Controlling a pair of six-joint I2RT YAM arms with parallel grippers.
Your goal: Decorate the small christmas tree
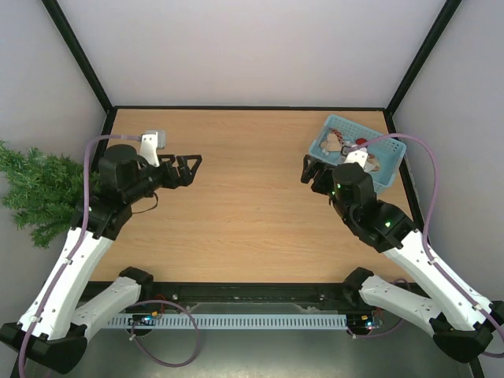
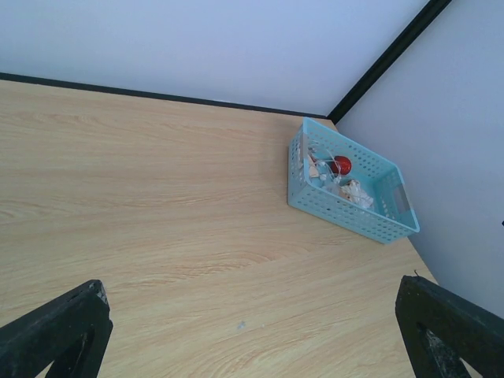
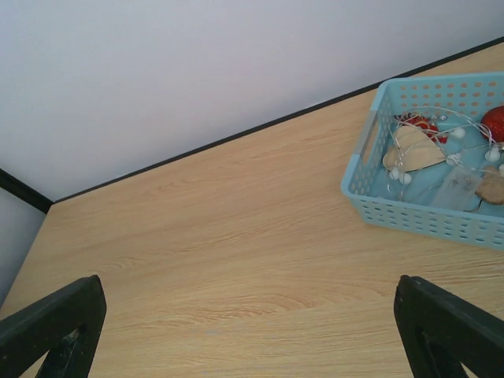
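Note:
Green tree branches [image 1: 46, 189] show at the far left of the top view, beyond the table's left edge and partly behind my left arm. The light blue basket [image 1: 322, 135] stands at the back right of the table. In it are a red ball [image 2: 341, 164], a pale wooden ornament [image 3: 420, 147] and a tangle of string lights [image 3: 453, 124]. My left gripper [image 1: 197, 162] is open and empty over the table's left side. Also open, with nothing between its fingers, my right gripper [image 1: 304, 169] hangs beside the basket's left side.
The middle of the wooden table [image 1: 244, 213] is bare. A wall [image 1: 252, 51] closes off the back. Purple cables [image 1: 432, 189] loop along both arms.

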